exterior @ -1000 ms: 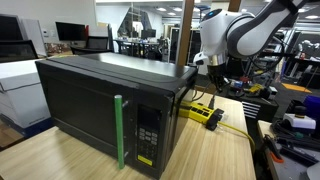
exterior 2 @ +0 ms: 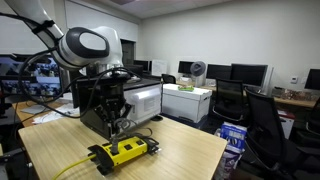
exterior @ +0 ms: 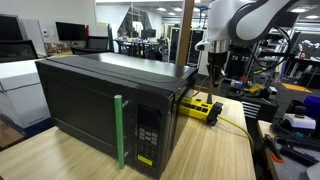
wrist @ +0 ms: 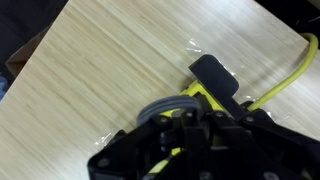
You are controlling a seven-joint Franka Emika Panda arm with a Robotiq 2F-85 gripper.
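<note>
My gripper [exterior 2: 118,137] is over the yellow block with black ends [exterior 2: 125,152], close above it or against it; whether they touch cannot be made out. In the wrist view the gripper is shut on a dark grey rounded object [wrist: 165,105], only partly visible. Behind the fingers shows part of the yellow block [wrist: 208,97] and its black end [wrist: 215,76]. From exterior view 1, the yellow block [exterior: 196,108] lies beside the microwave, a slim dark piece [exterior: 211,97] standing over it below the arm.
A black microwave [exterior: 95,105] fills much of the table, with a green strip [exterior: 119,130] at its front edge. A yellow cable [wrist: 285,82] trails from the block. Bare wood [exterior 2: 185,148] lies to the block's right in exterior view 2.
The arm's white upper part has shifted slightly upward in exterior view 1. The microwave looks unmoved, but the yellow block has shifted slightly.
</note>
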